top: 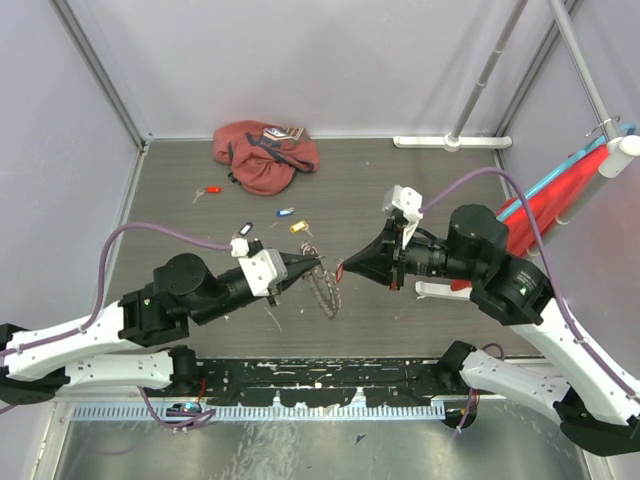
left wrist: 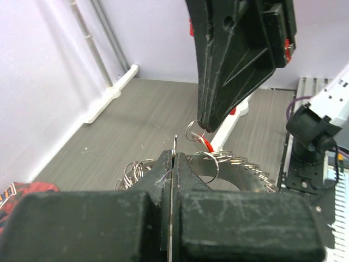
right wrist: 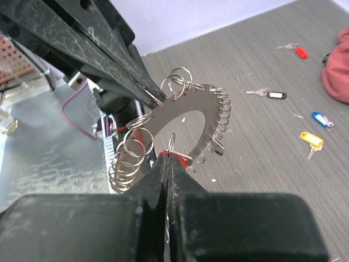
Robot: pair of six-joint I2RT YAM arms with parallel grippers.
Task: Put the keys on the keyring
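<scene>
The keyring is a flat metal hoop strung with several small wire rings (right wrist: 211, 112). It hangs at my left gripper (top: 319, 262), which is shut on one of its thin rings, seen as a sliver at the tips in the left wrist view. Across a small gap, my right gripper (top: 343, 269) is shut on a small wire ring (left wrist: 194, 131) with a red piece (left wrist: 206, 144) attached. In the right wrist view this ring stands up from the fingertips, in front of the hoop. Whether a key hangs from it, I cannot tell.
On the table lie keys with a red tag (right wrist: 301, 53), a black tag (right wrist: 277, 95), a blue tag (right wrist: 319, 118) and a yellow tag (right wrist: 311, 138). A red cloth bag (top: 265, 158) is at the back. White pipes (top: 452, 142) stand at the back right.
</scene>
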